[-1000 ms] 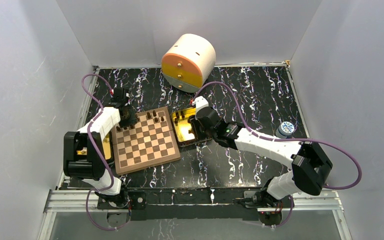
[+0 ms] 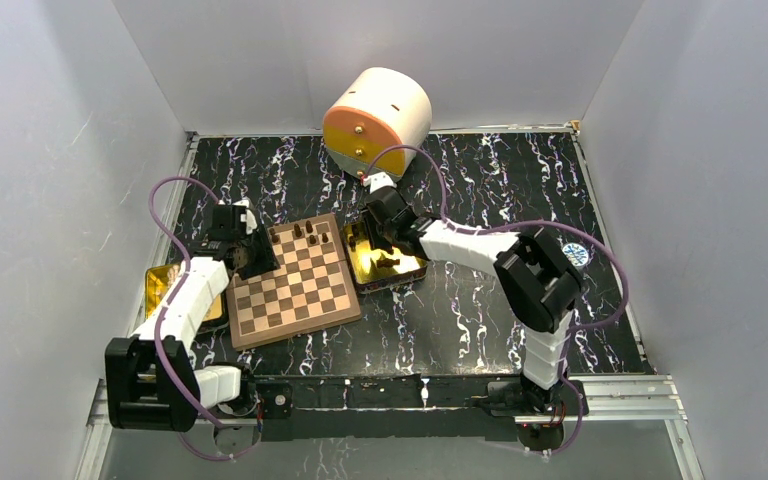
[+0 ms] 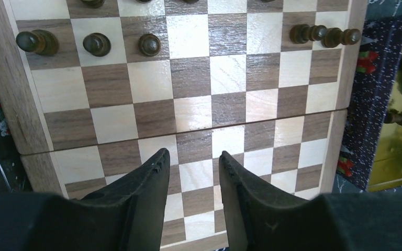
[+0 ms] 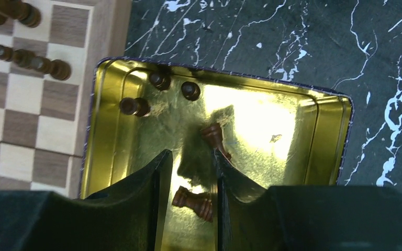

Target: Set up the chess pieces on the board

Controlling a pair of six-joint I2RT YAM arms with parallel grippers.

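The chessboard has dark pieces standing at its far side. In the left wrist view, three pawns stand one beside another, among them a pawn on a dark square and a pawn on a light one. Two more pawns stand at the right end. My left gripper is open and empty above the board. My right gripper is open over the gold tray. Beneath it a dark piece lies on its side, partly hidden by a finger; another lying piece is just beyond.
Three upright pieces, including a pawn, stand in the tray's far left corner. Another gold tray sits left of the board. A toy drawer cabinet stands at the back. The table right of the tray is largely clear.
My left gripper came towards the board's middle. My right gripper moved from the tray's near edge to over its lying pieces.
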